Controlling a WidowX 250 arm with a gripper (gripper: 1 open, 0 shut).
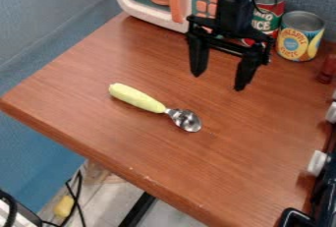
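My black gripper hangs open over the back of the wooden table, its two fingers pointing down with nothing between them. In front of it and to the left, a spoon or scoop with a pale yellow handle and a metal head lies flat on the table, apart from the gripper.
A toy microwave stands at the back. A tomato sauce can, partly behind my arm, a yellow-labelled can and a small red object stand at back right. A black appliance lines the right edge. The table's middle is clear except for the spoon.
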